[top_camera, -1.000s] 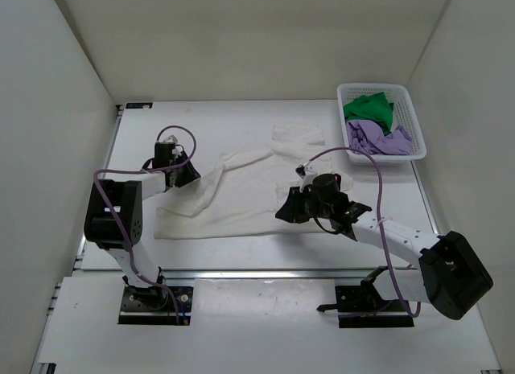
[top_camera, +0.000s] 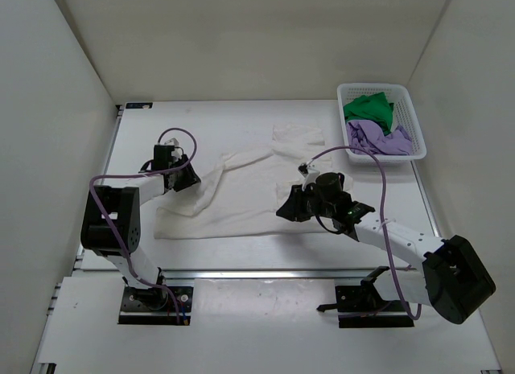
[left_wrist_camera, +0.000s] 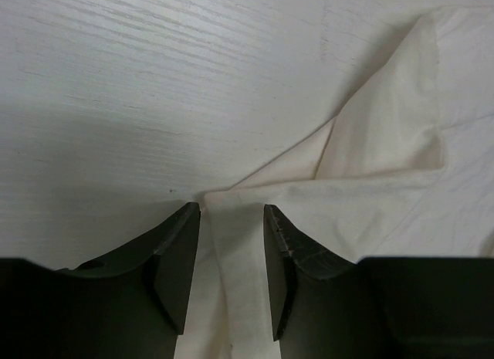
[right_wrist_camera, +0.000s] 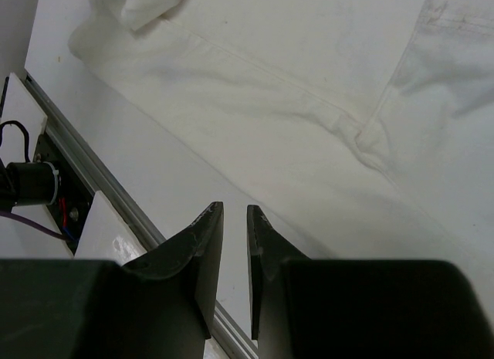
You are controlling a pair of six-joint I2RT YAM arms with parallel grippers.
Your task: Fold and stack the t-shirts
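Observation:
A cream t-shirt (top_camera: 245, 201) lies spread on the white table, its upper left side turned over in a loose diagonal fold. My left gripper (top_camera: 196, 181) is low at the shirt's left edge. In the left wrist view its fingers (left_wrist_camera: 176, 243) stand apart, open, with a corner of the cloth (left_wrist_camera: 324, 212) showing between and beyond them; whether they touch it I cannot tell. Over the front right part of the shirt is my right gripper (top_camera: 282, 215). Its fingers (right_wrist_camera: 207, 243) are apart by a narrow gap, with only bare table visible between them.
At the back right stands a white basket (top_camera: 418, 141) holding a green cloth (top_camera: 368, 108) and a purple cloth (top_camera: 374, 139). The back left of the table (top_camera: 217, 125) is bare. A metal rail (top_camera: 257, 274) runs along the front edge.
The left forearm has shifted slightly left and toward the front, its gripper staying almost in place. The right arm's elbow has sunk a little. The shirt looks the same.

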